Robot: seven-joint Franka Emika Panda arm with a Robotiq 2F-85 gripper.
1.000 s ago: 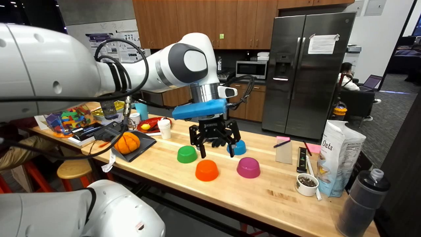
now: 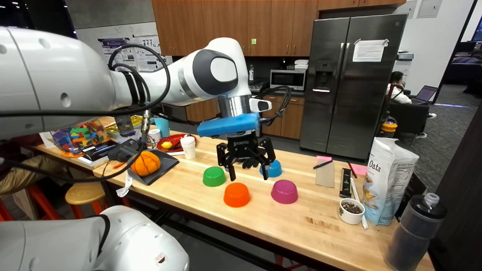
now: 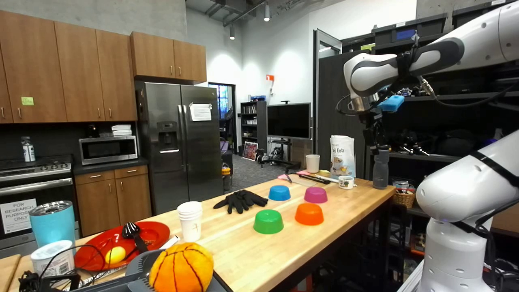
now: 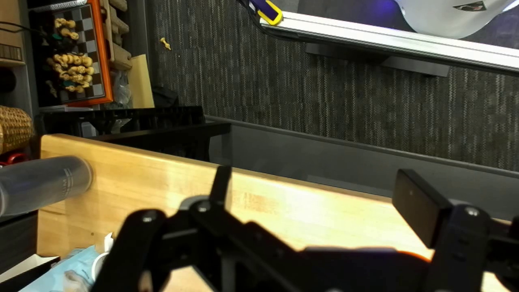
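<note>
My gripper [image 2: 249, 177] stands open above the table, its two fingers wide apart and nothing between them. In the wrist view the gripper also shows open over bare wood near the table's edge. Upside-down bowls sit on the table: an orange bowl [image 2: 237, 195], a green bowl [image 2: 213, 176], a magenta bowl [image 2: 284, 192] and a blue bowl [image 2: 272, 169]. The second exterior view shows the orange bowl [image 3: 309, 214] and green bowl [image 3: 268, 222] apart from each other. Only a sliver of orange rim shows behind the gripper in the wrist view.
At one end stand an oats bag [image 2: 387, 180], a dark bottle [image 2: 415, 232] and a small white bowl [image 2: 351, 210]. Black gloves [image 3: 241, 200], stacked cups [image 3: 190, 221], a red plate [image 3: 156, 233] and an orange plush pumpkin [image 3: 182, 269] occupy the other side. The front right tabletop is clear.
</note>
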